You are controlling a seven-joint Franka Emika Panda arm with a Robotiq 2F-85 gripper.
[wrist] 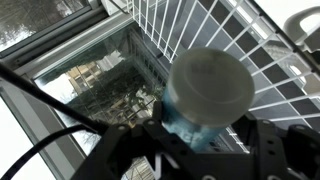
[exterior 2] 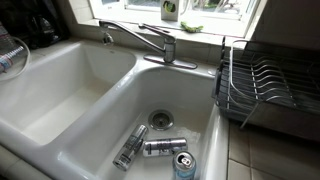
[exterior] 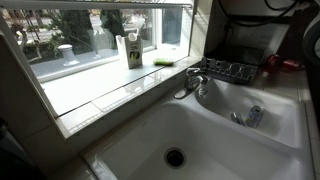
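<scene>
In the wrist view, my gripper stands around a blue can (wrist: 190,130), whose blurred silver end faces the camera. Dark fingers flank the can on both sides; whether they press on it cannot be told. White wire mesh (wrist: 245,50) lies behind the can. Exterior view 2 has a silver can (exterior 2: 130,147) leaning in the right basin, another silver can (exterior 2: 165,147) on its side, and an upright blue can (exterior 2: 185,165) near the front. Neither exterior view clearly shows my gripper.
The double sink (exterior 2: 70,85) has a bare left basin and a faucet (exterior 2: 165,45) behind it. A dark dish rack (exterior 2: 270,85) stands to the right. On the windowsill are a carton (exterior: 130,50) and a green item (exterior: 164,62).
</scene>
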